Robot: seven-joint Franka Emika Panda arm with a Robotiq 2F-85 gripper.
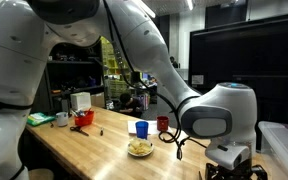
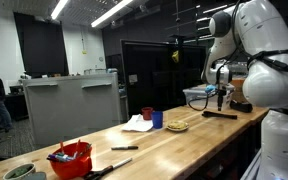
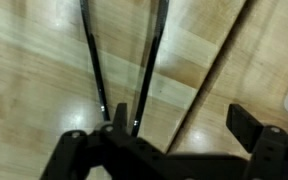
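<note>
My gripper stands open in the wrist view, its black fingers wide apart, with bare wood and a dark diagonal line showing between them. Two slim dark rods, a left rod (image 3: 94, 55) and a right rod (image 3: 151, 65), lie on the table around the left finger's side; whether they belong to one object cannot be told. In exterior view 2, the gripper (image 2: 221, 100) is low over the far right of the table, above a flat black object (image 2: 220, 115). Exterior view 1 has the gripper (image 1: 234, 173) at its lower right, partly cut off by the frame.
A white plate of yellow chips (image 1: 140, 147), a blue cup (image 1: 142, 129) and a red cup (image 1: 163, 124) stand mid-table. The red basket (image 2: 70, 158) is at the other end, with black-handled tools nearby. Open wood lies between.
</note>
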